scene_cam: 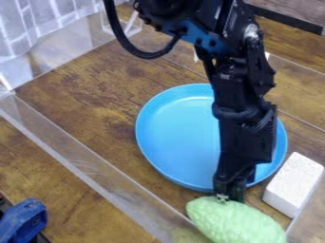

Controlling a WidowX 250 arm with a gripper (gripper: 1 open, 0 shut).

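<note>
A black robot gripper (231, 195) hangs down from the top of the view, its tip at the upper end of a pale green, ridged vegetable-like object (237, 224) at the bottom right. The fingertips are dark and overlap the object, so whether they hold it cannot be told. Behind the gripper lies a blue plate (172, 133).
A white block (294, 183) lies right of the plate. A blue object (21, 222) sits at the bottom left. Clear plastic edges run along the left and lower sides. White pleated fabric fills the upper left.
</note>
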